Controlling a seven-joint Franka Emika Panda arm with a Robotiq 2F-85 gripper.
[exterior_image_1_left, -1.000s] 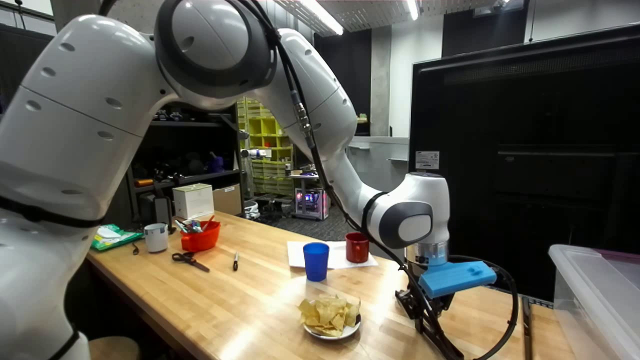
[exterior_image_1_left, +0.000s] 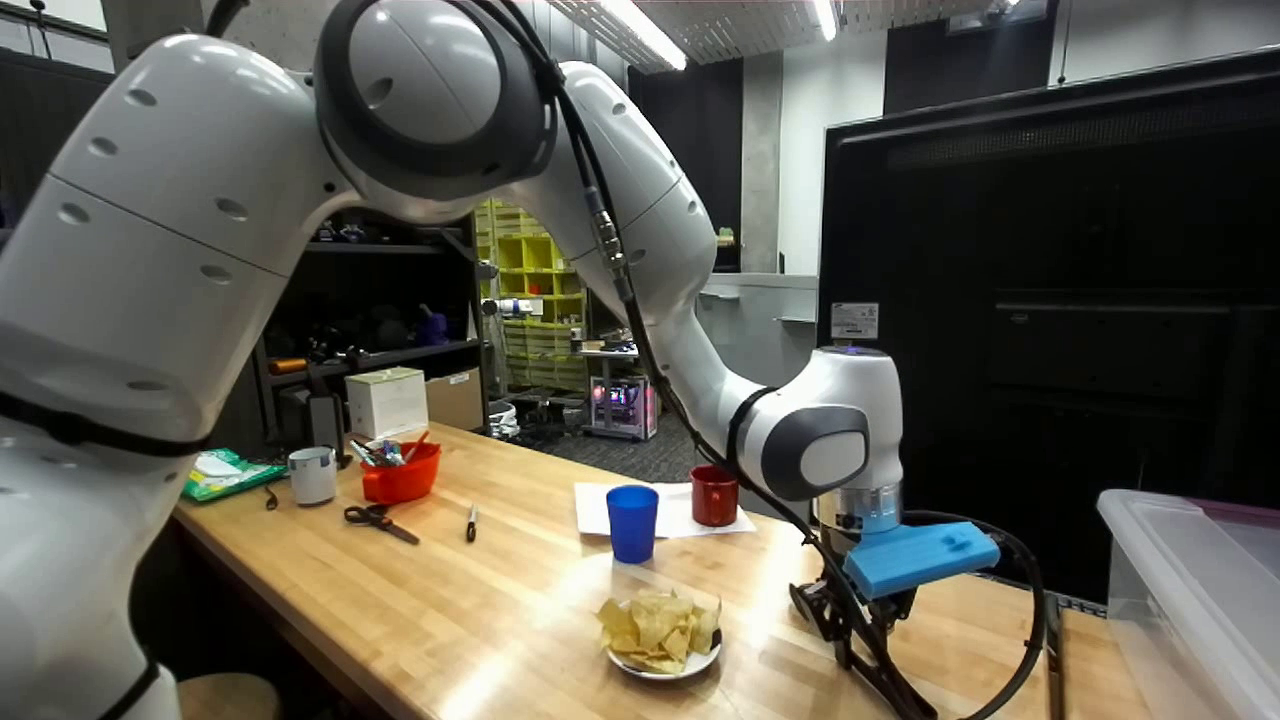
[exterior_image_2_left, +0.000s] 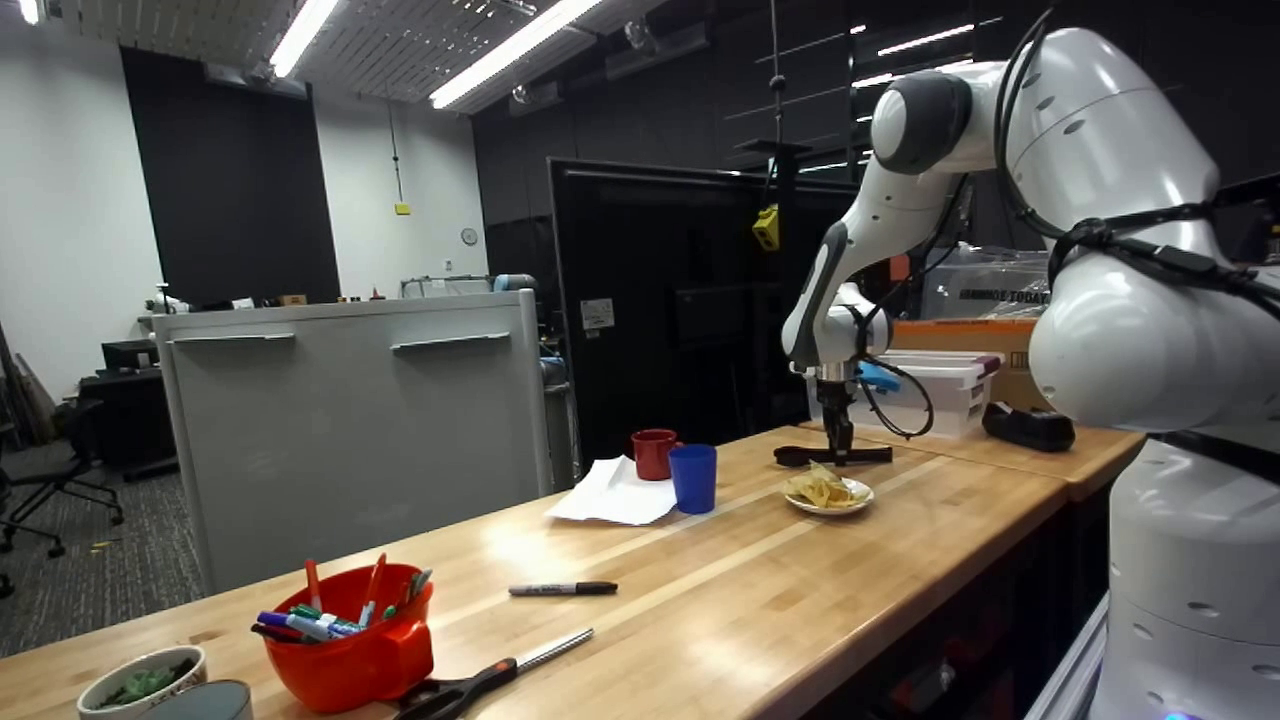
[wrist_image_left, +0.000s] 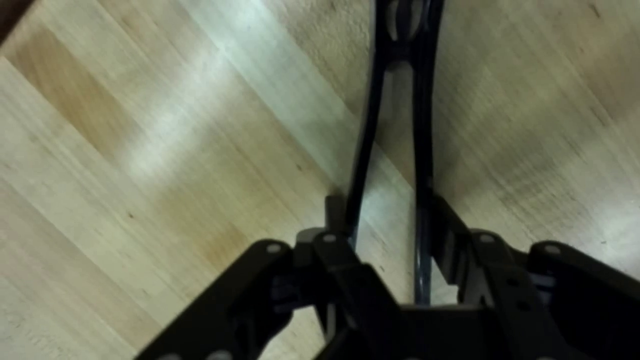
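Observation:
Black tongs (wrist_image_left: 423, 138) lie on the wooden table, their two long arms running down between my fingers in the wrist view. My gripper is part open, with one finger just outside each arm of the tongs. The fingers look close to or touching the arms; whether they press on them is hard to see. In exterior view 2 the gripper (exterior_image_2_left: 840, 460) points straight down at the tabletop, over the middle of the dark tongs (exterior_image_2_left: 797, 456). From exterior view 1 the gripper's tips are partly hidden by cables.
A plate of chips (exterior_image_2_left: 825, 490) stands close in front of the gripper. Beyond it are a blue cup (exterior_image_2_left: 693, 478), a red mug (exterior_image_2_left: 654, 454) and white paper (exterior_image_2_left: 612, 494). A clear bin (exterior_image_1_left: 1188, 588) flanks the arm. Marker, scissors and red pen holder (exterior_image_2_left: 360, 654) sit farther off.
In exterior view 1 the wrist and its blue part have shifted slightly to the right. The plate, cups and other table items have stayed put.

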